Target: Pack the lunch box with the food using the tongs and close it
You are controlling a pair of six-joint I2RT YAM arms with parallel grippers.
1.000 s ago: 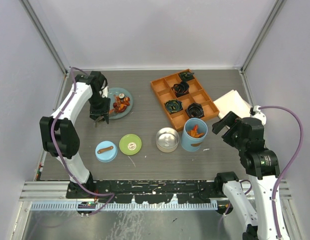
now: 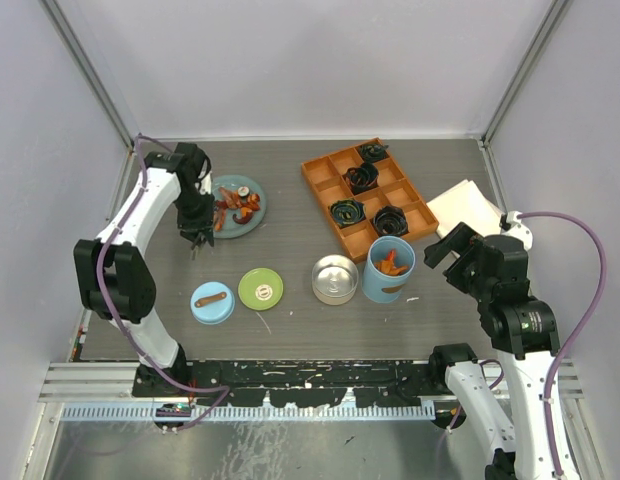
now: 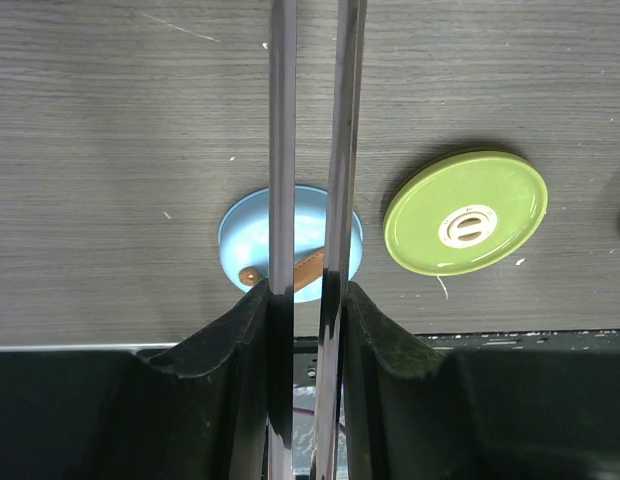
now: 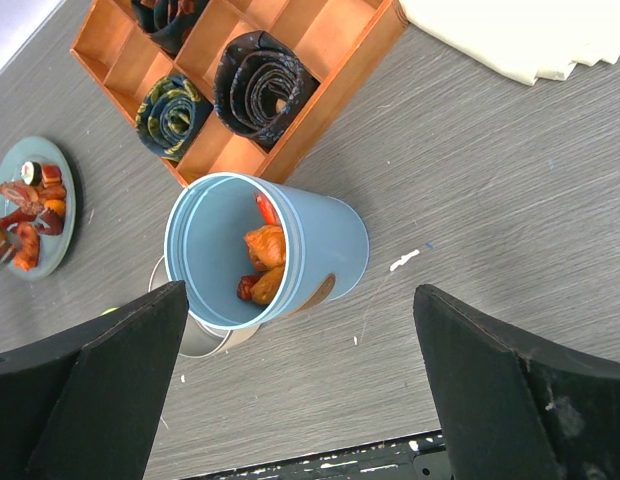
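Note:
My left gripper (image 2: 195,240) hangs at the left edge of the plate of food (image 2: 230,225); in its wrist view two long metal strips (image 3: 282,150) stand close together, whether gripping anything I cannot tell. Below it lie a blue lid with brown handle (image 2: 212,310) and a green lid (image 2: 260,285). A steel pot (image 2: 334,280) and a blue container (image 2: 383,285) with food inside stand centre-right. My right gripper (image 2: 445,245) is open and empty, above the table right of the blue container.
An orange divided tray (image 2: 325,185) with rolled cloths stands at the back. Cream sheets (image 2: 460,205) lie at the right. Walls border the table; bare table shows around the lids and at front right.
My left arm has shifted slightly at the plate's left side. The right arm and the objects on the table show no visible change.

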